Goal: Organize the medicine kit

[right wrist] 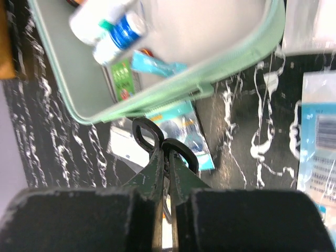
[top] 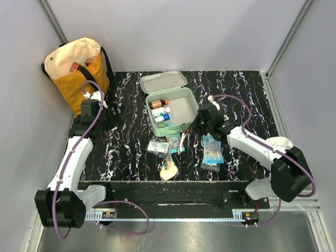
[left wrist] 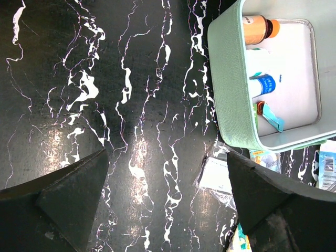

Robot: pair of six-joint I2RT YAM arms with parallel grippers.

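The mint medicine case [top: 189,113] stands open, bottles [top: 160,105] in its left part. My right gripper is at the case's front, its fingers closed around a pair of scissors with black loop handles [right wrist: 184,149], lifted over flat packets [right wrist: 178,134]. My left gripper hangs open over bare marble at the left, nothing between its fingers. More blue packets [top: 212,152] lie right of the scissors, and a beige pouch [top: 168,172] lies at the front edge.
A yellow bag [top: 73,79] stands at the back left. The marble table [top: 241,89] has free room at the back right and on the left. The case lid [top: 163,80] lies folded back.
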